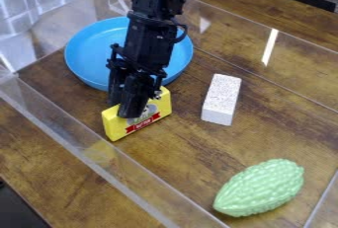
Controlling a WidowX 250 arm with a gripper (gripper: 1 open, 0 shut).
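Note:
The black arm reaches down from the top centre to a yellow box (123, 124) with a red label, low left of centre on the wooden table. My gripper (137, 104) is shut on this box at its upper side. Its fingertips are dark against the box and partly hard to make out. The box rests at the table's surface, just below a blue bowl.
The blue bowl (89, 52) stands behind the arm. A white block (220, 100) lies to the right, a pale green bumpy object (259, 188) at the lower right. A clear plastic edge runs along the left. The upper right is clear.

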